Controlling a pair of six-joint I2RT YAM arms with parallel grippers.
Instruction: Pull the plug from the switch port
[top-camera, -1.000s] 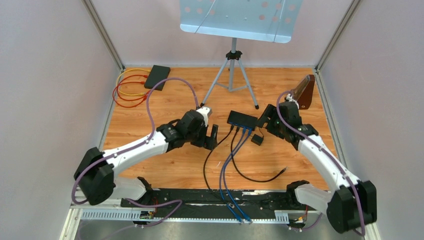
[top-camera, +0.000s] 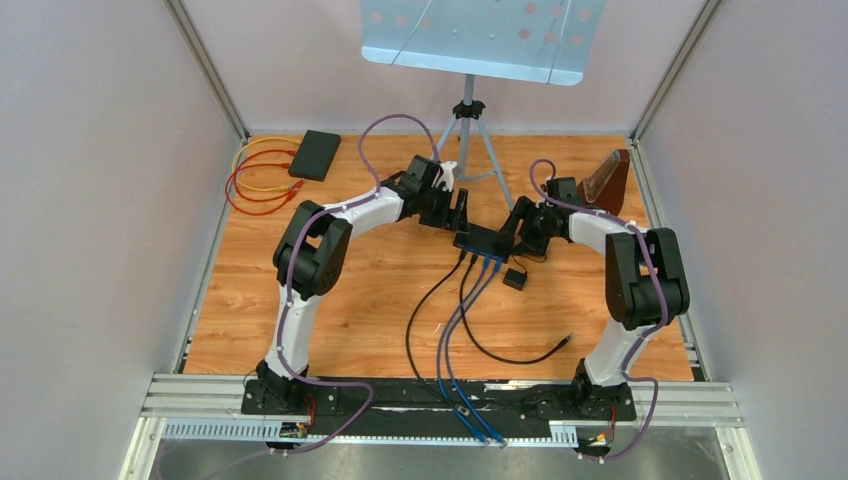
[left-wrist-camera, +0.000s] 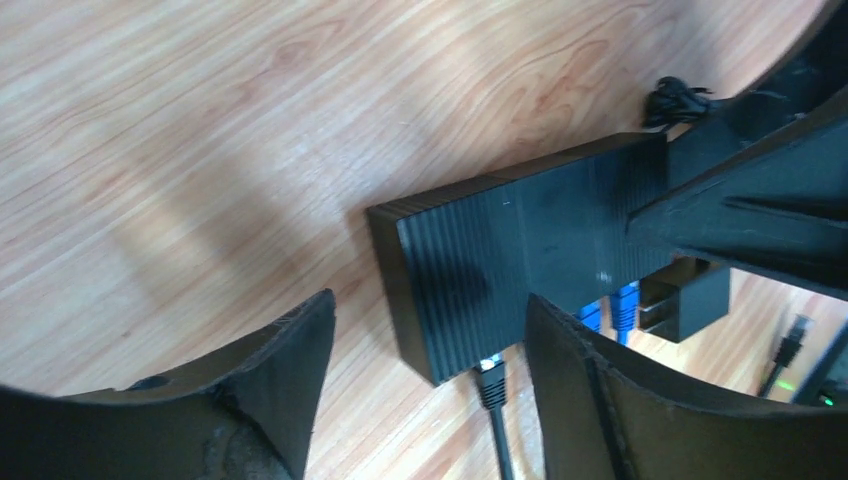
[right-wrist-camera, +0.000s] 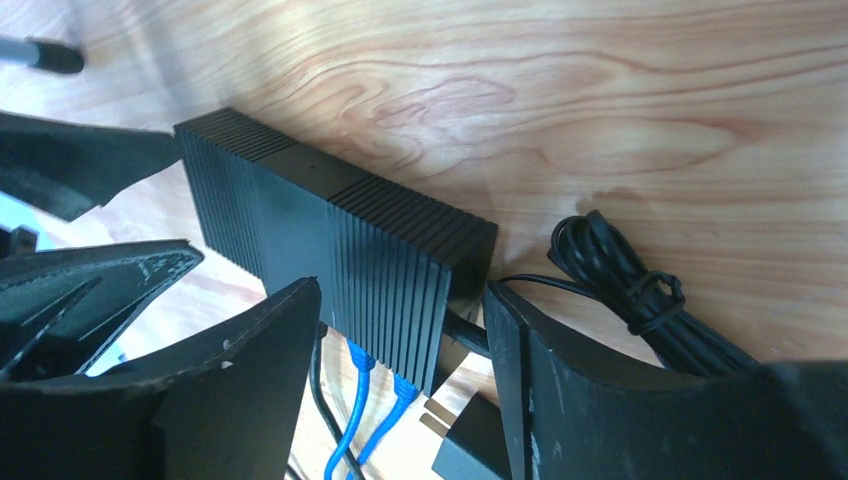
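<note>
The black switch (top-camera: 484, 240) sits mid-table with black and blue plugs along its near side. My left gripper (top-camera: 450, 213) is open at its left end; in the left wrist view, that end of the switch (left-wrist-camera: 470, 270) shows between the spread fingers. A black plug (left-wrist-camera: 490, 378) and blue plugs (left-wrist-camera: 624, 300) are seated there. On the other side, my right gripper (top-camera: 515, 230) is open too. The switch's ribbed right end (right-wrist-camera: 390, 290) lies between its fingers, with a gap to the right finger. Whether any pad touches the switch, I cannot tell.
A small black adapter box (top-camera: 514, 279) lies close to the right of the blue cables (top-camera: 466, 310). Behind the right gripper's fingers runs a bundled black cord (right-wrist-camera: 640, 290). A tripod stand (top-camera: 467, 120) rises behind. A loose black cable end (top-camera: 565, 342) lies front right.
From the front left, my left arm has swung forward and right to the switch's left end. The right arm has moved left to its right end. The switch has hardly moved.
</note>
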